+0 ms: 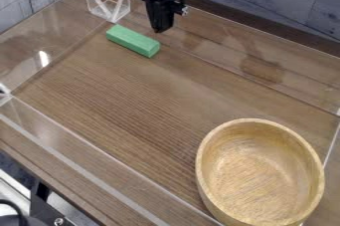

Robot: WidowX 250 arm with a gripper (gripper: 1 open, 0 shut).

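Observation:
My gripper hangs at the top centre of the camera view, dark and small, above the wooden table. Whether it is open or shut cannot be made out. A green rectangular block lies on the table just below and left of it, apart from it.
A large round wooden bowl fills the lower right. A clear plastic object stands at the top left, near the gripper. The middle of the table is bare, and dark cables show past the table's lower left edge.

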